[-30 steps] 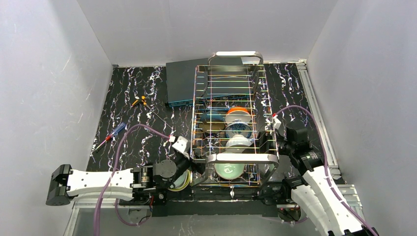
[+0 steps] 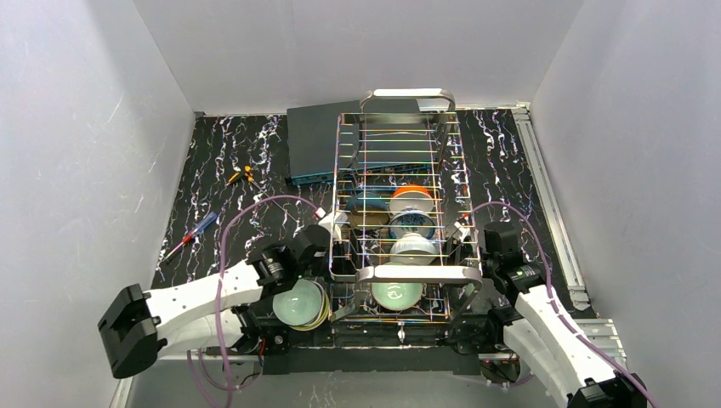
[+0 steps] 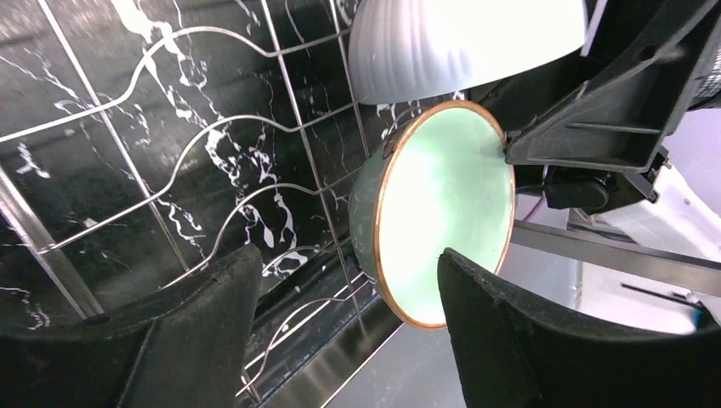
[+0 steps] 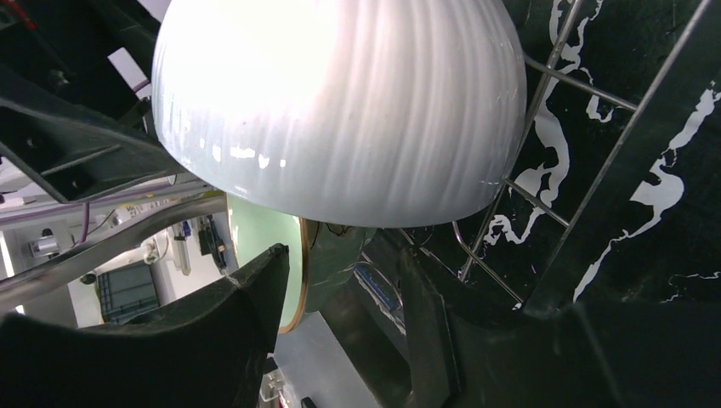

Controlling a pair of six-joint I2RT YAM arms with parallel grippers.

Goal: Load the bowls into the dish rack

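Note:
Inside the wire dish rack [image 2: 417,273] several bowls stand on the lower level, among them a mint-green bowl [image 2: 396,295] at the front and a white bowl [image 2: 412,250] behind it. My left gripper is open at the rack's left side, facing the tilted green bowl [image 3: 438,204], with the white bowl [image 3: 459,42] beyond. My right gripper is open at the rack's right side, just below the ribbed white bowl [image 4: 336,102], with the green bowl [image 4: 259,234] behind. A stack of bowls [image 2: 297,302] sits outside the rack at front left.
A dark flat box [image 2: 315,140] lies under the rack's back part. A screwdriver [image 2: 204,223] and pliers [image 2: 238,175] lie on the marble surface at left. Grey walls bound both sides and the back.
My left arm has moved rightward and up into the rack's left side, uncovering the bowl stack. My right arm has shifted slightly left toward the bowls.

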